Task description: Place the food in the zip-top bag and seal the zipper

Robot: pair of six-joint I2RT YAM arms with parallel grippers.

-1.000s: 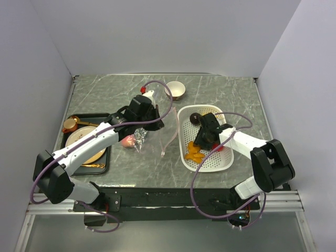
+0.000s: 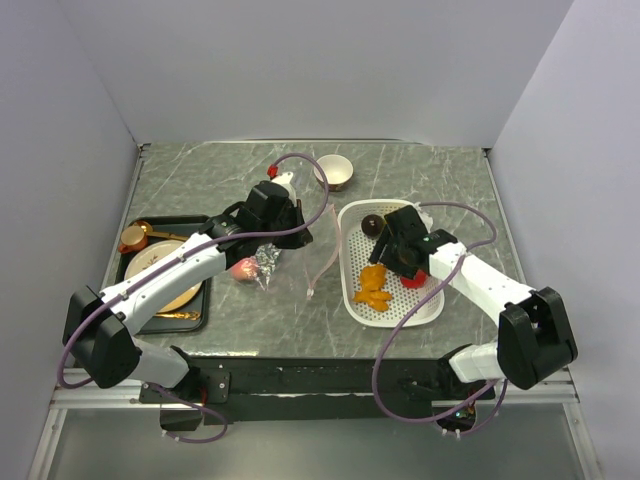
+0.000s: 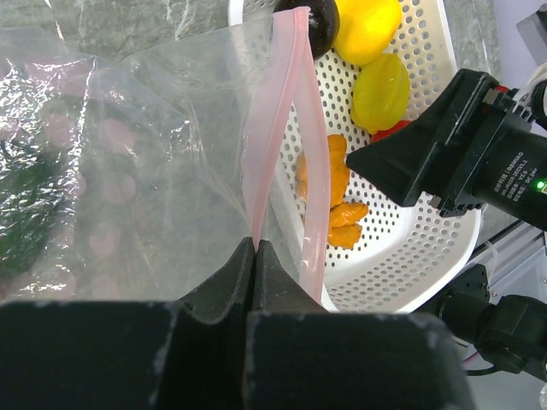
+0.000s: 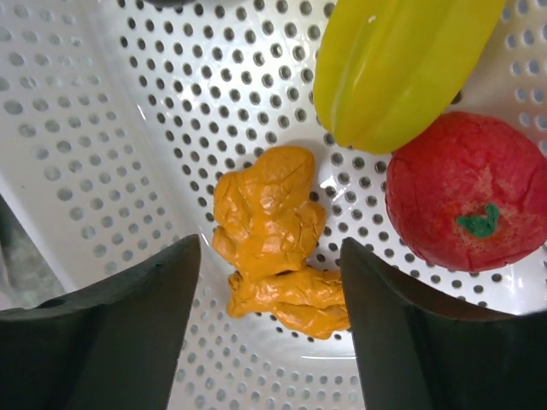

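Note:
My left gripper is shut at the edge of the clear zip top bag (image 3: 179, 154), whose pink zipper strip (image 3: 309, 162) stands beside the white perforated basket (image 2: 350, 300). My right gripper hangs part open over orange fried pieces (image 4: 269, 213) in the basket, with nothing clearly held. Next to them lie a red tomato (image 4: 466, 188), a yellow star fruit (image 4: 393, 60) and, farther back, a dark round item (image 2: 373, 225). A second yellow item (image 3: 367, 21) shows in the left wrist view.
A small white bowl (image 2: 335, 170) stands at the back. At left, a black tray (image 2: 195, 320) holds a plate (image 2: 160, 260) and utensils. The back-left worktop is clear.
My right gripper has risen slightly and shifted toward the right over the basket, uncovering more of the fried pieces in the top view. The left arm is unchanged.

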